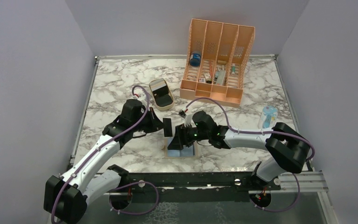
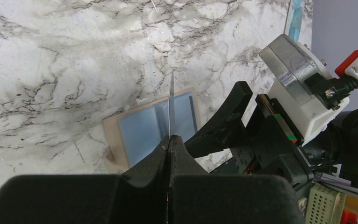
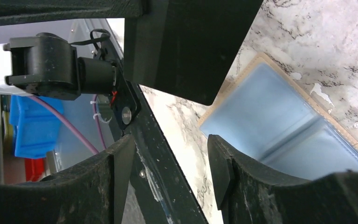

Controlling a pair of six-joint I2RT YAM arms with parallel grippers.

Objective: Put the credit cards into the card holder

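A dark credit card [image 1: 167, 127] stands raised above the card holder, pinched in my left gripper [image 1: 159, 125]. In the left wrist view it is seen edge-on [image 2: 171, 102] between the shut fingertips; in the right wrist view its black face [image 3: 191, 51] fills the upper middle. My right gripper [image 1: 182, 140] is open just right of and below the card, nothing between its fingers. The card holder [image 2: 142, 130], beige-edged with pale blue inside, lies open on the marble table beneath both grippers.
An orange divided organizer [image 1: 214, 93] with assorted items stands at the back. A small open beige case [image 1: 163, 95] lies left of it, and a clear-and-blue packet [image 1: 269, 116] at the right. The table's left back is clear.
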